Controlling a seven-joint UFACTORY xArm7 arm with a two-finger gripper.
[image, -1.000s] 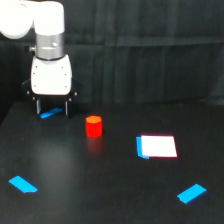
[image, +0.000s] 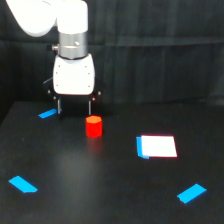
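A small red block (image: 94, 127) stands on the dark table, a little left of the middle in the camera view. Behind it and to its left is my white gripper (image: 75, 104), pointing down with its dark fingers spread apart. No object shows between them. The right finger appears close above and behind the block in this view, but the exact gap in depth cannot be told. Over to the right of the block lies a flat white square (image: 158, 147) with a thin red edge.
A blue strip (image: 141, 147) shows along the white square's left side. Other blue marks lie at the back left (image: 48, 114), the front left (image: 22, 184) and the front right (image: 192, 193). Most of the table's front and middle is bare.
My gripper has moved to the right, closer to the red block, its fingers still spread. The block, the white square and the blue marks stay where they were.
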